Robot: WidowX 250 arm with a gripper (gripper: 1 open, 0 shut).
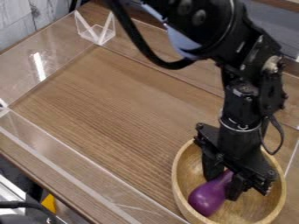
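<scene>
A purple eggplant point(208, 196) lies tilted inside a round wooden bowl point(264, 206) at the bottom right. My black gripper point(230, 175) reaches down into the bowl from above and is shut on the upper end of the eggplant. The fingers partly cover that end, so the exact contact is hard to see.
The wooden table point(111, 114) is bare to the left of the bowl. Clear barriers run along its left side, with a white wire-like holder point(96, 28) at the back left. A black cable lies at the bottom left.
</scene>
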